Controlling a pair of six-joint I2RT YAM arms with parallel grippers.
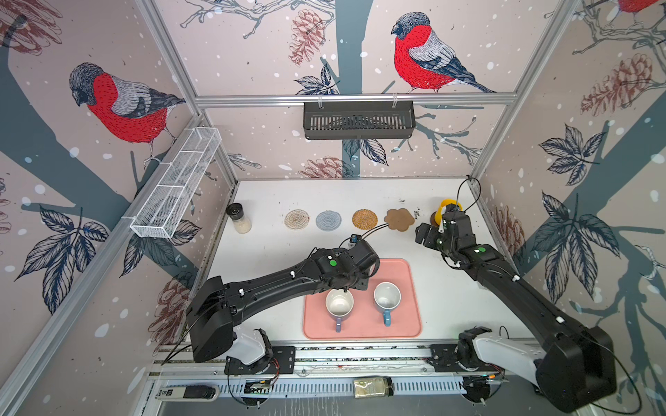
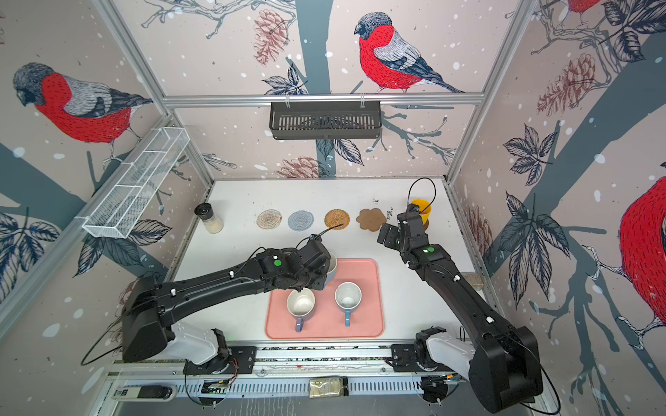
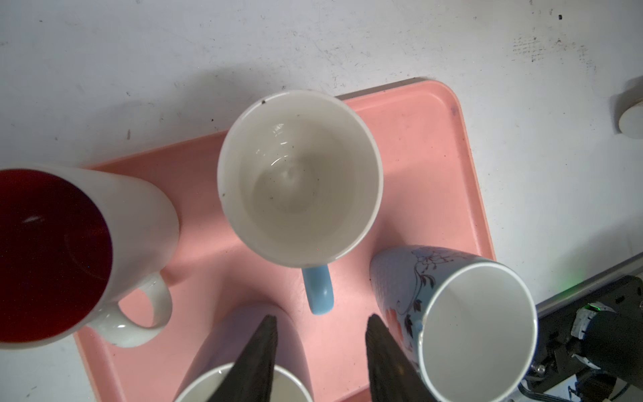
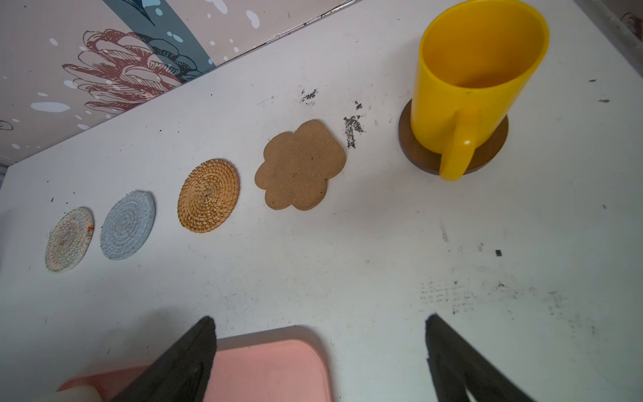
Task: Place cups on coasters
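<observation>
Over the pink tray (image 3: 428, 174), my left gripper is open and empty. The white cup with a blue handle (image 3: 294, 181) lies ahead of its fingers. Left of that is a red-inside cup (image 3: 140, 227); nearer are a purple cup (image 3: 268, 328) and a flower-patterned cup (image 3: 408, 281). My right gripper is open and empty above the table. A yellow cup (image 4: 469, 87) stands on a round brown coaster (image 4: 492, 144). Bare coasters lie in a row: flower-shaped (image 4: 301, 164), orange woven (image 4: 209, 195), blue (image 4: 127, 224) and multicoloured (image 4: 70, 239).
A dark-capped jar (image 1: 239, 217) stands at the back left of the table. White mesh (image 1: 177, 180) and dark (image 1: 358, 120) baskets hang above. Between tray and coasters the white table (image 4: 375, 268) is clear.
</observation>
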